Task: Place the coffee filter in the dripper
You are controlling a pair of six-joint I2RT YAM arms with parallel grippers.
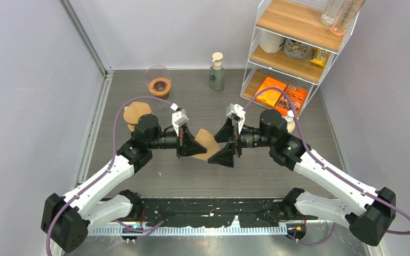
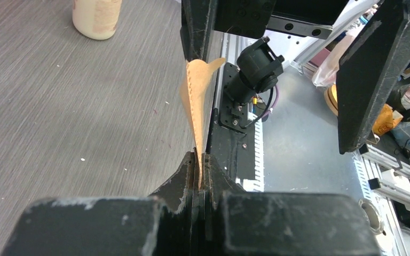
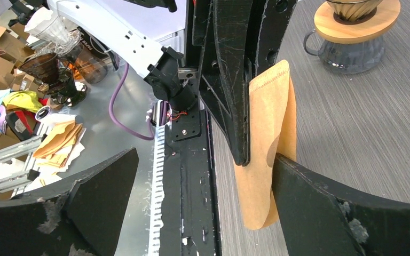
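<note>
Between the two grippers is the tan paper coffee filter (image 1: 205,142), seen edge-on in the left wrist view (image 2: 192,90) and standing upright in the right wrist view (image 3: 259,197). My left gripper (image 1: 195,146) is shut on it. My right gripper (image 1: 223,145) is open around the filter's other side, one finger against or very near the paper. The dripper (image 3: 355,8) sits on a wooden ring over a glass carafe (image 3: 352,56), at the back left in the top view.
A pump bottle (image 1: 217,77) stands at the back, and a wire shelf (image 1: 293,21) fills the back right. Tan round pieces (image 1: 136,112) lie behind my left arm. Bare table surrounds the grippers in front.
</note>
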